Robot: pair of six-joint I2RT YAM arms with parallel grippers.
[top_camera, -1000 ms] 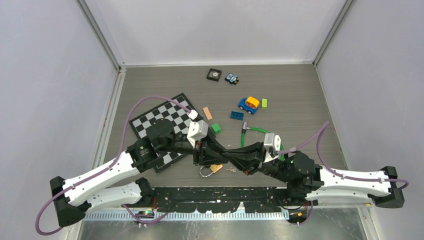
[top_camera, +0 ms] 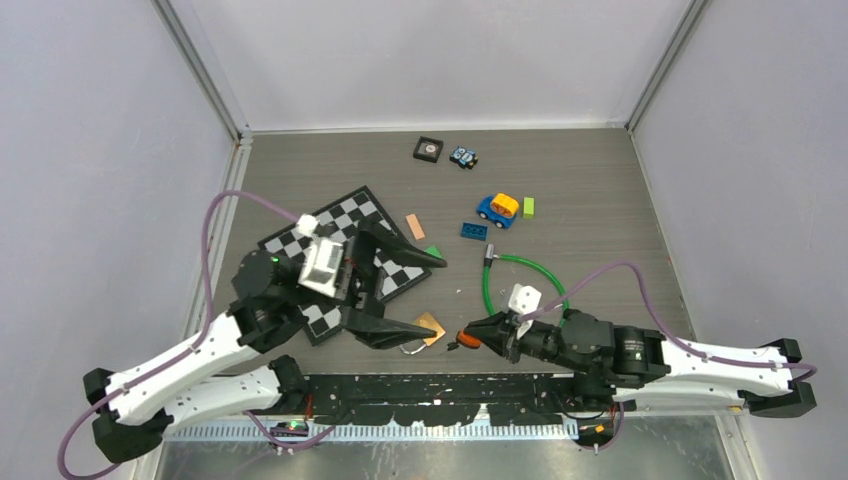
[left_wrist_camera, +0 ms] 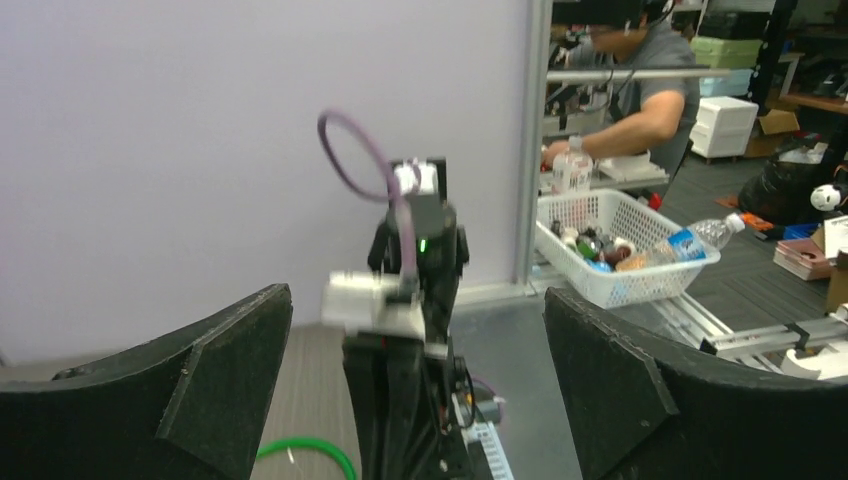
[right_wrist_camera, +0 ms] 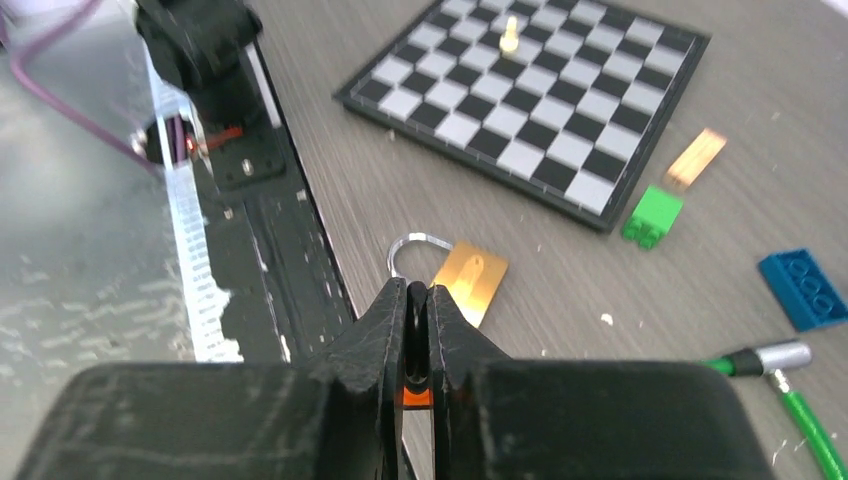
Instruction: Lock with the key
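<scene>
A brass padlock (top_camera: 429,326) with a silver shackle lies on the table near the front edge; in the right wrist view its body (right_wrist_camera: 469,278) is just beyond my right fingertips. My right gripper is shut on the black end of an orange and black object, mostly hidden between the fingers; in the top view the orange part (top_camera: 467,338) shows right of the padlock. My left gripper hangs raised above the left part of the table, wide open with nothing between its fingers.
A chessboard (top_camera: 351,213) lies at left, with a green block (right_wrist_camera: 651,215), peach block (top_camera: 415,226) and blue brick (top_camera: 473,230) nearby. A green hose (top_camera: 545,270) lies at right; toys stand farther back. The back right is clear.
My left gripper has pulled away leftward from the right one and now stands wide open. My right gripper has moved slightly, with the orange and black object now showing.
</scene>
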